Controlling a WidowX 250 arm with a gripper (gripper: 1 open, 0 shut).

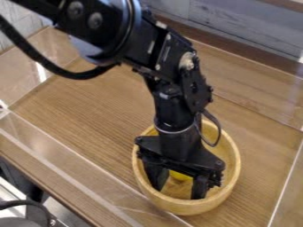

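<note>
My black gripper (178, 173) reaches down into a round yellow bowl (180, 203) on the wooden counter. Its fingers are spread apart inside the bowl, and a small yellow object (179, 175) shows between them, low down. Whether they touch it cannot be told, as the gripper hides much of the bowl's inside.
Bare wooden counter (89, 115) lies to the left and right of the bowl. A pale wall (249, 35) runs along the back. Dark cables hang at the lower left, beyond the counter's front edge.
</note>
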